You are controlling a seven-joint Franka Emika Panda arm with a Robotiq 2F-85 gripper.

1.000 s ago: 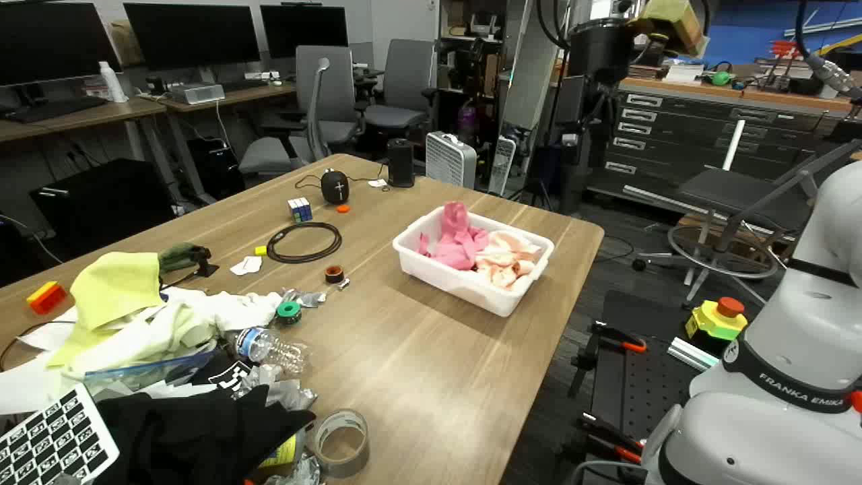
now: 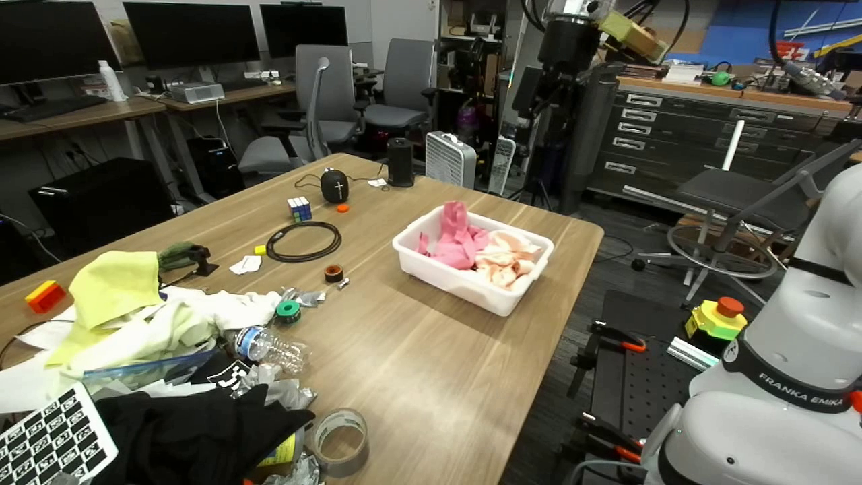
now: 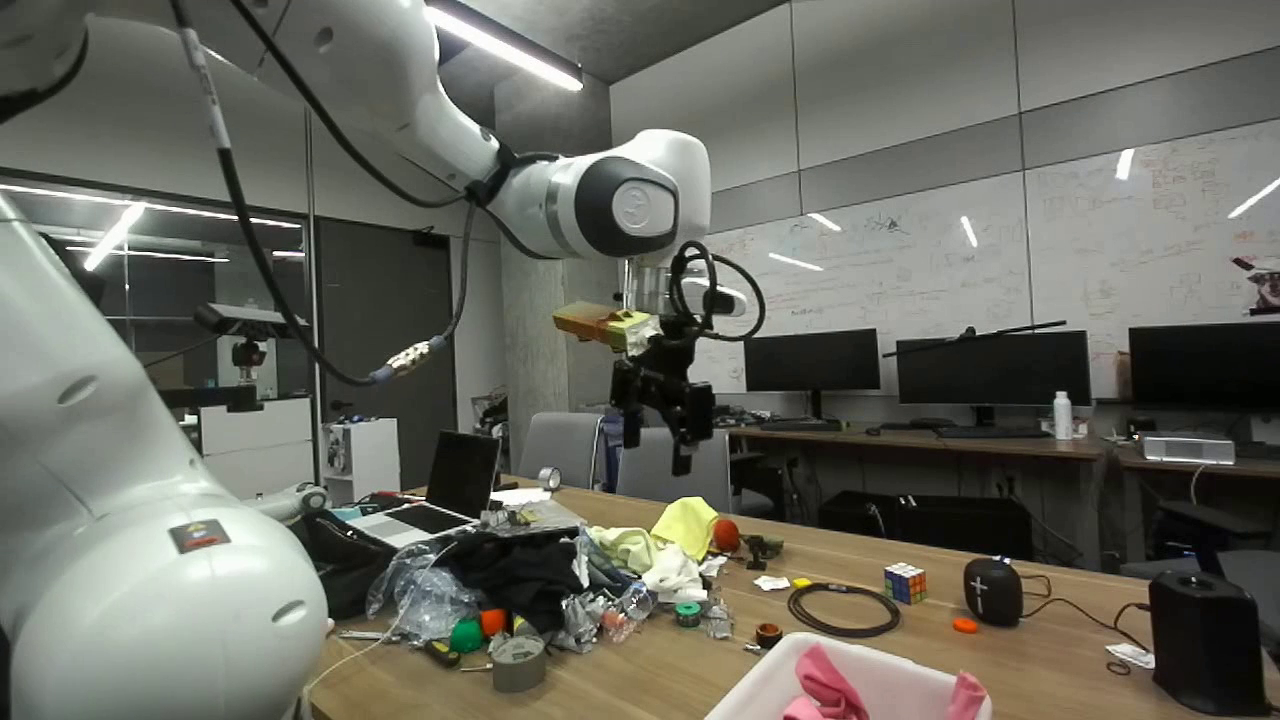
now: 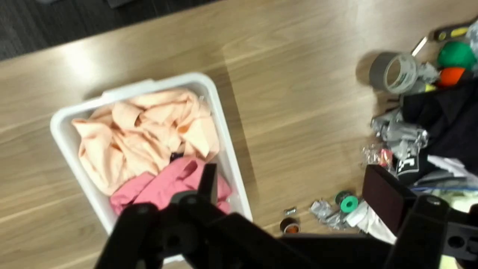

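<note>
A white plastic bin point(image 2: 462, 283) stands on the wooden table, holding a pink cloth point(image 2: 458, 243) and a crumpled peach cloth point(image 2: 507, 257). From above, the peach cloth point(image 4: 134, 134) fills one end of the bin and the pink cloth point(image 4: 172, 181) the other, partly covered by the gripper's dark parts. My gripper point(image 3: 657, 439) hangs high over the table, open and empty. In the wrist view its fingers are wide apart, one over the bin's pink end and the other over the clutter side.
Clutter covers one table end: black cloth point(image 2: 198, 432), yellow cloth point(image 2: 116, 289), a plastic bottle point(image 2: 272, 347) and duct tape point(image 2: 339, 441). A cable coil point(image 2: 304, 242), a puzzle cube point(image 2: 300, 209) and a speaker point(image 2: 333, 186) lie farther back. Bare tabletop separates bin and clutter.
In exterior view 1, my arm's end has shifted left and slightly upward. The bin, cloths and table clutter look unmoved.
</note>
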